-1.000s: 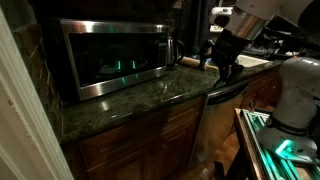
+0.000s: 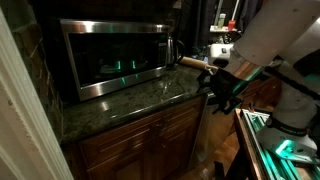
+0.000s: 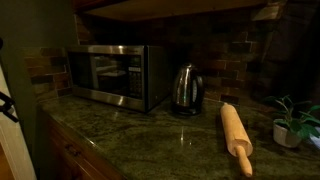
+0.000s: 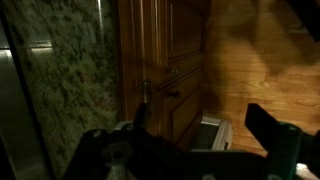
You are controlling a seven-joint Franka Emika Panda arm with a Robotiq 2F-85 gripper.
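My gripper stands open in the wrist view, its dark fingers (image 4: 272, 138) wide apart with no object between them. Below it show the wooden cabinet front (image 4: 186, 75) and the floor. In exterior view 1 the gripper (image 2: 215, 98) hangs in front of the counter's right part, at about the height of the counter edge. A silver microwave (image 3: 118, 75) with its door shut sits on the dark green stone counter (image 3: 130, 130). Right of it are a dark kettle (image 3: 187, 90) and a wooden rolling pin (image 3: 235, 135).
A potted plant (image 3: 293, 128) stands at the counter's right end in exterior view 2. The counter ahead of the microwave is bare. Wooden floor (image 4: 260, 60) lies open beside the cabinets. A table edge (image 2: 262, 150) is by the robot's base.
The microwave and counter items look unmoved.
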